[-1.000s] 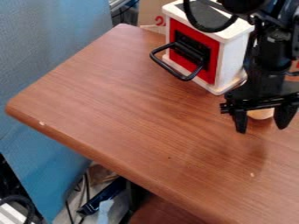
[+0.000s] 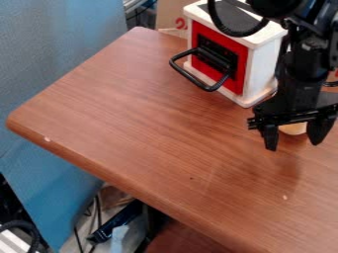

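My black gripper [image 2: 294,139] hangs at the right, low over the wooden table [image 2: 145,128], its two fingertips apart and pointing down. Just behind it a small light-tan round object [image 2: 295,127] is partly hidden; I cannot tell whether it touches the fingers. A white box [image 2: 260,57] with a red front [image 2: 204,42] and a black looped handle [image 2: 203,83] stands at the back, left of the gripper.
The table's left and centre are bare. Its left edge drops toward a blue surface [image 2: 53,89], with cables and clutter below at the lower left. A cardboard box [image 2: 172,15] sits behind the white box.
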